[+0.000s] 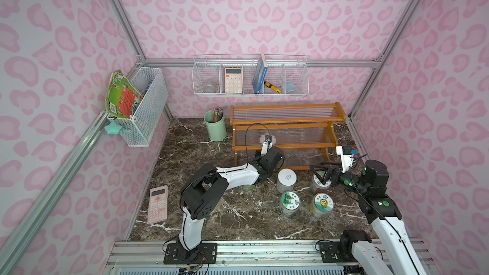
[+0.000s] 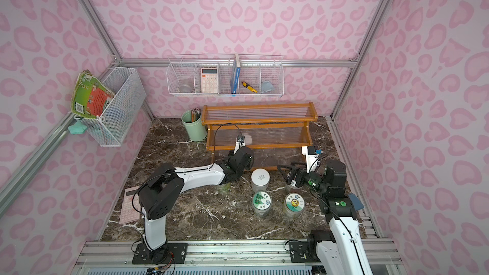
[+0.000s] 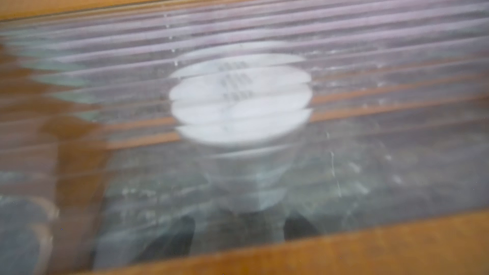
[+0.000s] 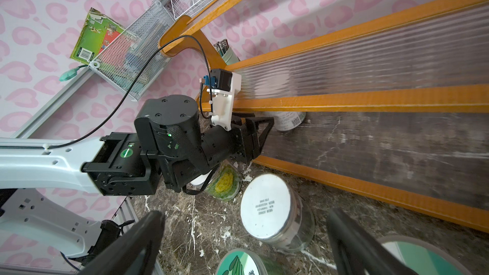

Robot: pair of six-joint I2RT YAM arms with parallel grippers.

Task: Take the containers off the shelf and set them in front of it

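Observation:
A clear jar with a white lid (image 3: 239, 96) stands under the ribbed see-through board of the wooden shelf (image 1: 285, 146); I see it blurred through that board in the left wrist view. My left gripper reaches in below the board, its dark fingers (image 3: 178, 234) on either side of the jar's lower part, shut on it. From the right wrist view, the same jar (image 4: 287, 120) shows at the left fingertips, partly behind the shelf's front rail. My right gripper stands open over the table jars, holding nothing.
Several lidded jars stand before the shelf, including a white-lidded one (image 1: 286, 177), a green-lidded one (image 1: 290, 200) and a yellow-pictured one (image 1: 323, 202). A green pen cup (image 1: 216, 128) is left of the shelf; a pink calculator (image 1: 157, 204) lies at front left. The table's front middle is clear.

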